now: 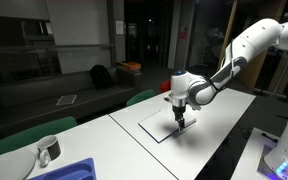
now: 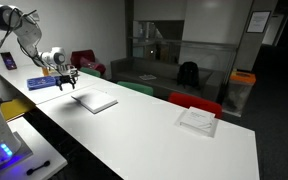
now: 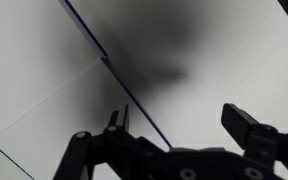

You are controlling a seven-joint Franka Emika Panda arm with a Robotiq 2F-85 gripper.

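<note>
A flat white case-like object (image 1: 156,126) with dark blue edges lies on the white table, seen from the side in exterior view 2 as a pale slab (image 2: 96,101). In the wrist view its blue-edged panel (image 3: 69,115) fills the lower left, with a thin seam across it. My gripper is open, its two black fingers wide apart and nothing visible between them. From exterior view 1 the gripper (image 1: 177,118) appears low over the object's right part. Whether the fingers touch it cannot be told.
At the near left stand a grey mug (image 1: 49,148), a white round plate (image 1: 11,165) and a blue tray (image 1: 66,170). Green and red chairs (image 2: 196,103) line the far edge, and a white item (image 2: 197,121) lies near the red one. Much of the table is bare.
</note>
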